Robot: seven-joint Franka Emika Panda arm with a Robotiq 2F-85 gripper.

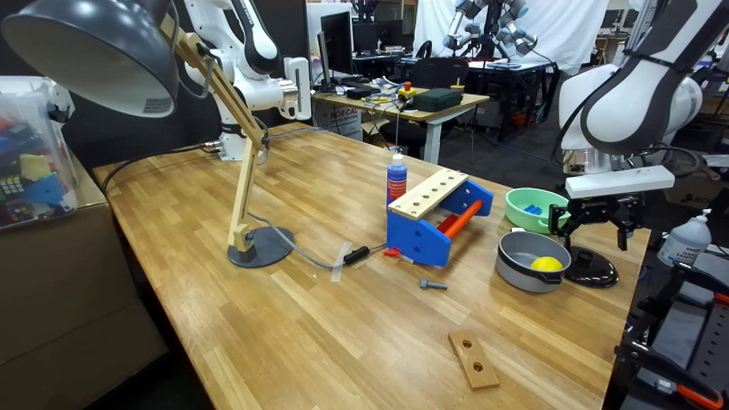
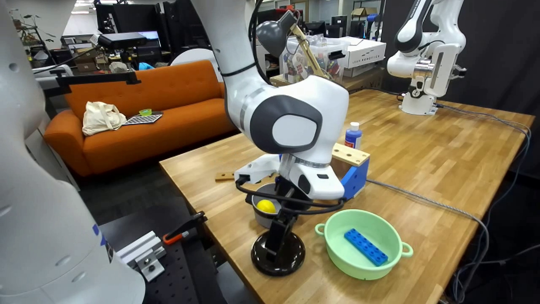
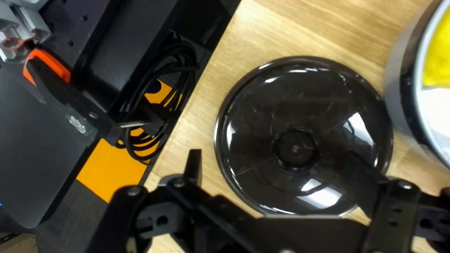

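Observation:
My gripper (image 1: 593, 242) stands open above the black pot lid (image 1: 593, 267), its two fingers spread wide with nothing between them. In the wrist view the round, glossy lid (image 3: 295, 109) lies flat on the table, its central knob (image 3: 296, 149) between and ahead of the fingertips. Touching or nearly touching the lid is a grey pot (image 1: 523, 266) without a cover; a yellow object (image 1: 547, 264) lies inside it. From the second exterior view, the arm hides part of the pot, and the gripper covers part of the lid.
A green two-handled bowl (image 2: 362, 218) holding a blue brick (image 2: 365, 246) sits close by. Farther off are a blue toy bench (image 1: 418, 238), a bolt (image 1: 433, 284) and a wooden strip (image 1: 473, 359). The table edge runs near the lid; open tabletop lies left of the strip.

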